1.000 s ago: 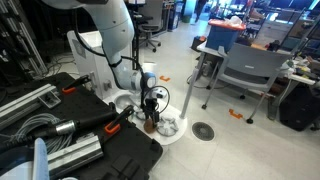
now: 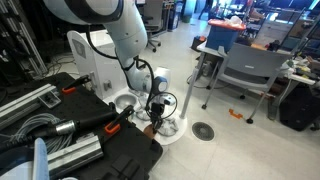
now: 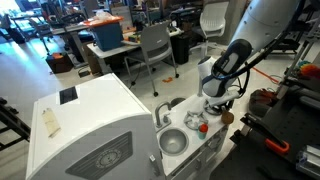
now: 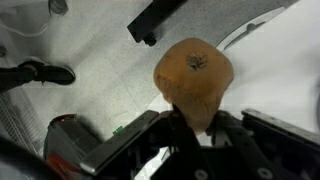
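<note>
A brown, rounded object (image 4: 195,75) with a dark spot on top fills the middle of the wrist view, right at my gripper. Its lower part is between the fingertips, and they press on it. In exterior view 1 the same brown object (image 2: 150,131) shows low beneath my gripper (image 2: 152,122), near the edge of the white round table. From the other side, the brown object (image 3: 227,117) appears just under my gripper (image 3: 222,108), beside the dark tabletop.
A metal bowl (image 3: 174,141) and a red item (image 3: 203,127) stand on the white table. A coil of grey cables lies on the black table. The black table (image 2: 130,155) is close in front. Open floor (image 2: 240,150) lies to the right.
Over the last second my gripper and the brown object have shifted slightly downward in exterior view 1, toward the black table. The arm leans lower now.
</note>
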